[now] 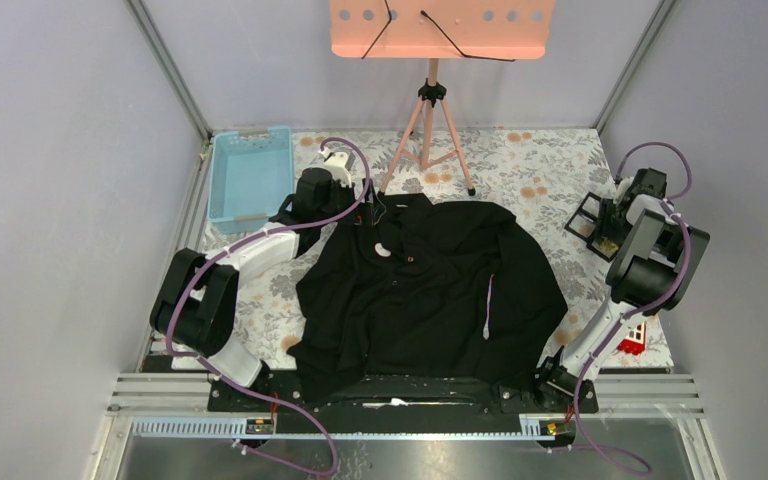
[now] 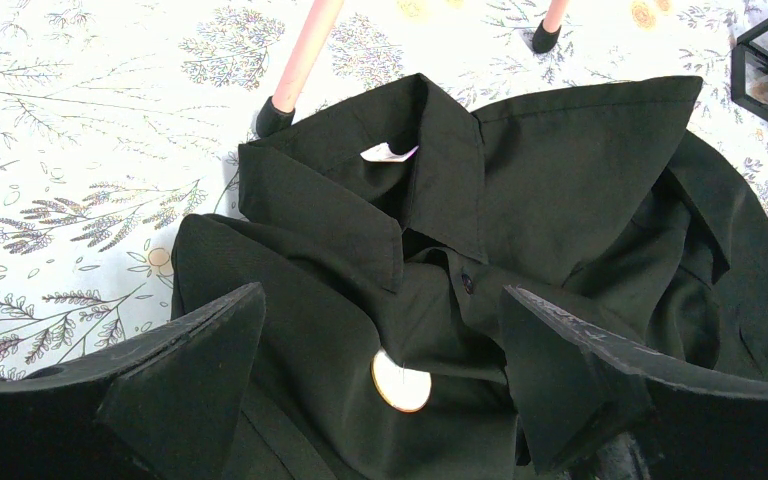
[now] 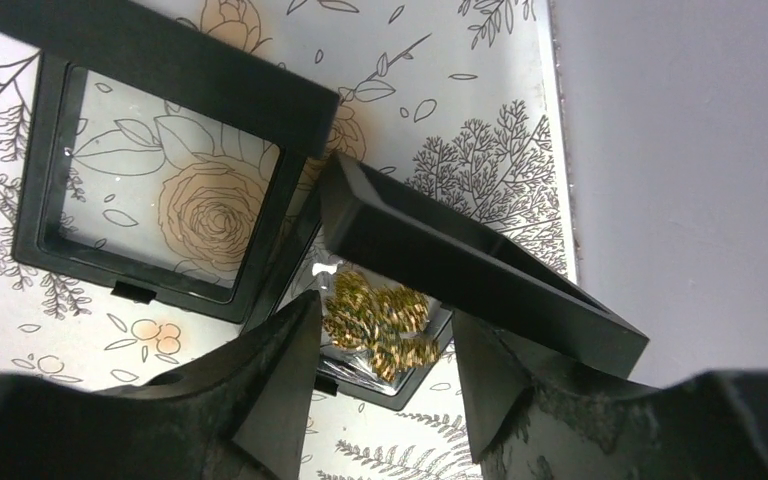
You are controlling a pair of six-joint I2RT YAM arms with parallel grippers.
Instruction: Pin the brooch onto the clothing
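Observation:
Black clothing (image 1: pixel 430 320) is spread over the middle of the table. Above its collar my left gripper stands open, only cloth and a round pale patch visible below it. At the far right, two black display frames (image 1: pixel 581 217) lie on the table; in the right wrist view one (image 3: pixel 40 200) has a clear window, the other holds a gold brooch (image 3: pixel 380 325) under clear film. My right gripper is part open over that frame, its fingertips either side of the brooch.
A blue basket (image 1: pixel 251 180) stands at the back left, a pink music stand (image 1: pixel 439 30) at the back. A red object (image 1: pixel 635 338) lies by the right arm's base. The right wall is close beside the right gripper.

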